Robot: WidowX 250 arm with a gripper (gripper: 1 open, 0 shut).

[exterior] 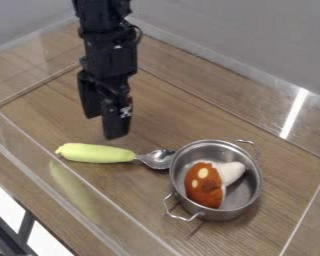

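Note:
The black gripper (104, 110) hangs from the top left over the wooden table, above and behind a spoon (99, 153) with a pale yellow-green handle and metal head. Its fingers are seen nearly edge-on, so how far apart they stand is unclear. The spoon lies flat, its head beside a metal pot (240, 202) with two wire handles at the right. Inside the pot are an orange-red object (203, 186) with pale spots and a white piece (230, 171).
The wooden table (256, 120) is mostly clear behind the pot and around the gripper. A grey wall runs along the back, and a transparent barrier crosses the front left.

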